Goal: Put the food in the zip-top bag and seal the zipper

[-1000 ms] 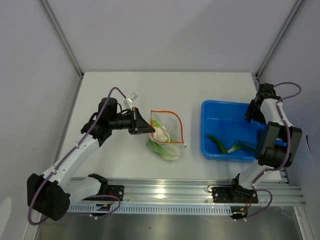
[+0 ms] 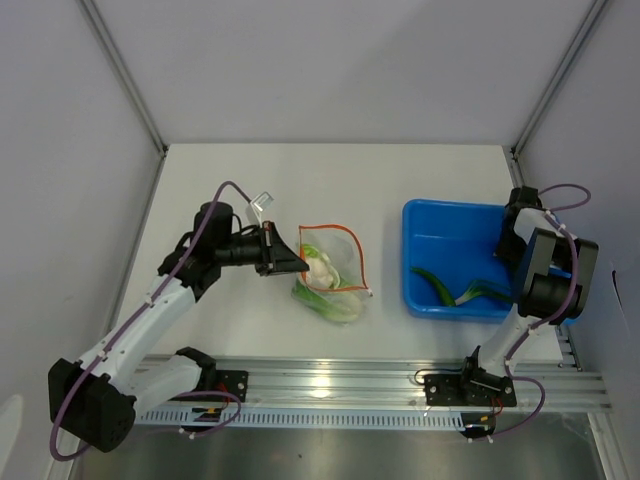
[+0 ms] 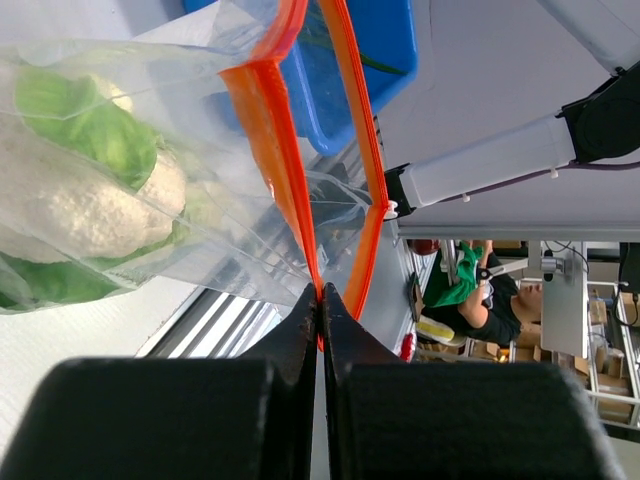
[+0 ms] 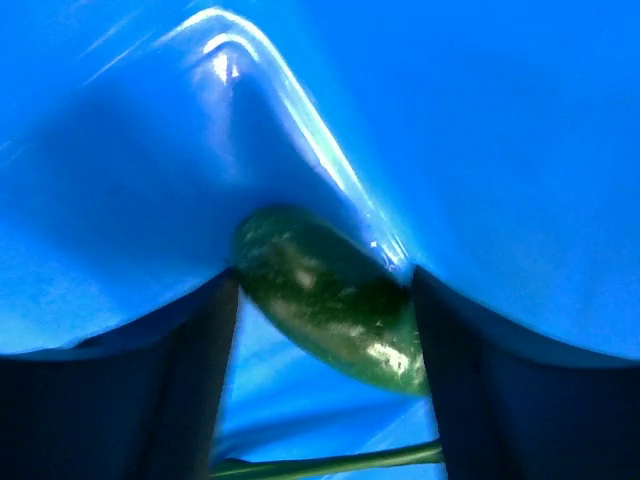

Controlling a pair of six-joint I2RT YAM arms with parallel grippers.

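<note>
The zip bag (image 2: 335, 300) with orange zipper lies centre table, holding cauliflower (image 3: 100, 210) and leafy greens. My left gripper (image 2: 300, 262) is shut on the bag's zipper edge (image 3: 300, 240). My right gripper is down in the blue bin at its right side, part open, its fingers either side of a dark green pepper-like vegetable (image 4: 320, 310); whether they touch it is blurred. In the top view the arm mostly hides that vegetable.
The blue bin (image 2: 450, 240) also holds a long green vegetable (image 2: 434, 285) and a leafy stalk (image 2: 478, 292). The table's back left is clear.
My right gripper has moved lower and toward the front, into the bin's right part. The left arm and bag have barely moved.
</note>
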